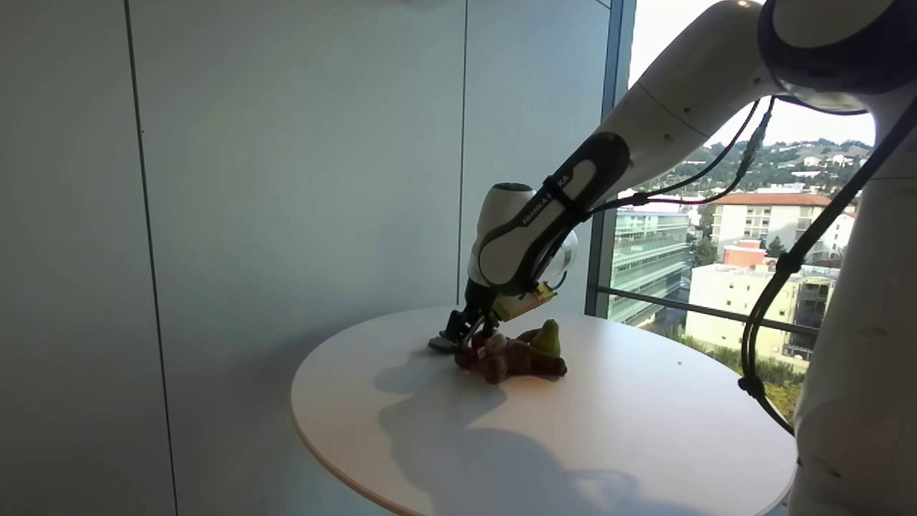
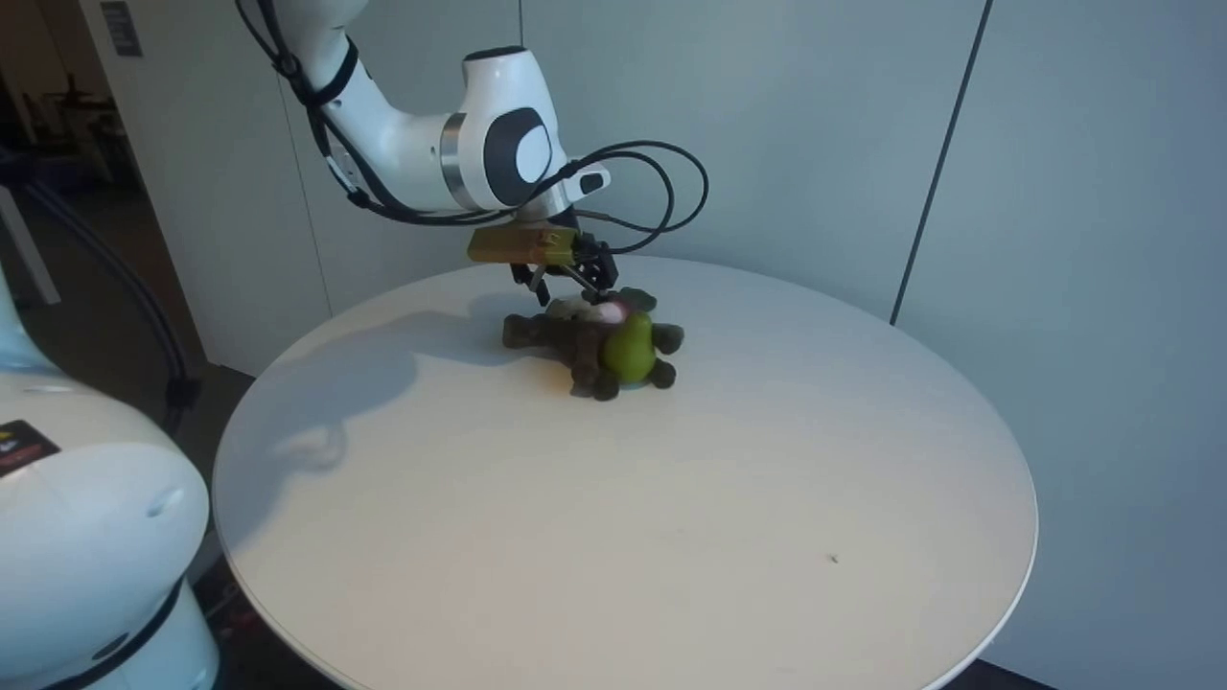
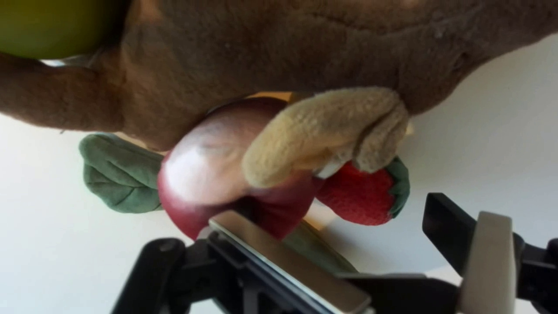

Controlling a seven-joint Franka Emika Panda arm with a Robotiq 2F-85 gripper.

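A brown plush animal lies on the round table, with a cream fuzzy part reaching over a shiny dark red fruit. Beside that fruit is a strawberry with a green cap. Green cloth leaves stick out at the other side. A green pear rests against the plush. My gripper is open, low at the pile's far side. In the wrist view, one finger overlaps the red fruit's lower edge; the other finger stands over bare table. Whether either touches anything, I cannot tell.
Most of the white round table is clear around the pile. A grey wall stands close behind the table's far edge. Loose cables loop out from the wrist.
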